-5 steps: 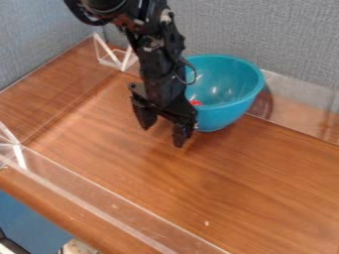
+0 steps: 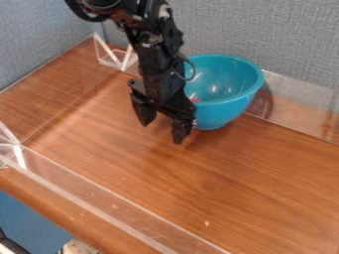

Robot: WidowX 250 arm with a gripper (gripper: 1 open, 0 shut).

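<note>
My black gripper (image 2: 163, 120) hangs low over the wooden table, open, its two fingers spread, just in front and left of a turquoise bowl (image 2: 228, 97). The arm and gripper hide part of the bowl's left side. A small red item (image 2: 195, 99) shows at the bowl's left, partly hidden behind the gripper; what it is cannot be made out.
The wooden tabletop (image 2: 225, 189) is clear in front and to the right. Clear plastic edging (image 2: 298, 114) runs along the back, left and front edges. Grey padded walls stand behind, and a blue surface shows beyond the front left edge.
</note>
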